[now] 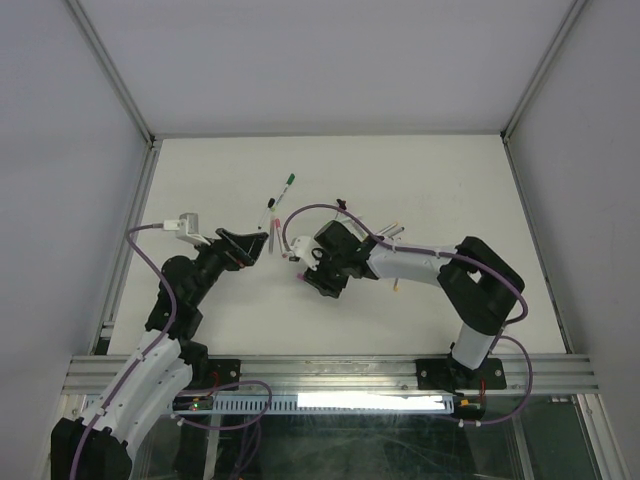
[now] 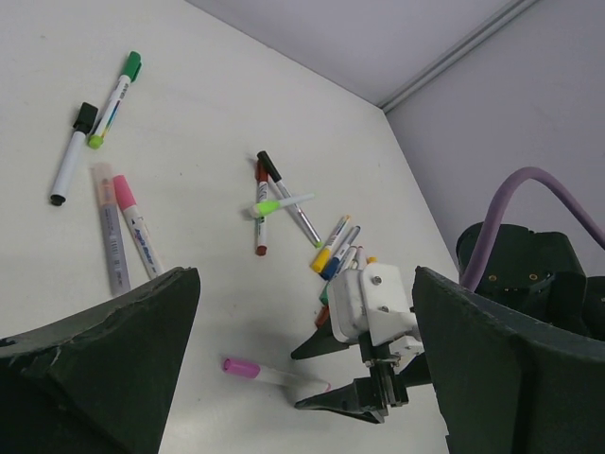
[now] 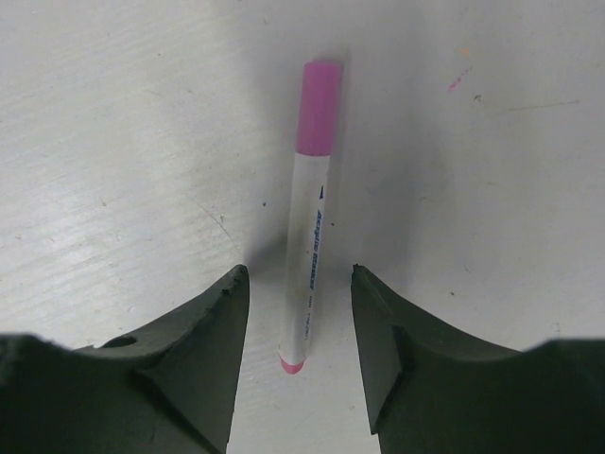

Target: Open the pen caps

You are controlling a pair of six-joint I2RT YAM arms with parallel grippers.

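Note:
A white pen with a magenta cap point(image 3: 319, 104) lies flat on the table in the right wrist view, its tail toward me. My right gripper is open, with one finger on each side of the pen's lower body and a visible gap to both. In the left wrist view, that pen's magenta cap point(image 2: 241, 368) points left, clear of the right fingers point(image 2: 340, 402). My left gripper stands open and empty, to the left of the pen; in the top view its fingers point(image 1: 240, 250) face right.
Left of centre lie a green-capped marker point(image 2: 130, 66), a black-capped one point(image 2: 85, 118), a grey one point(image 2: 113, 241) and a pink-capped one point(image 2: 125, 192). Several more pens, including a light green one point(image 2: 279, 204), lie farther off. The front table area is clear.

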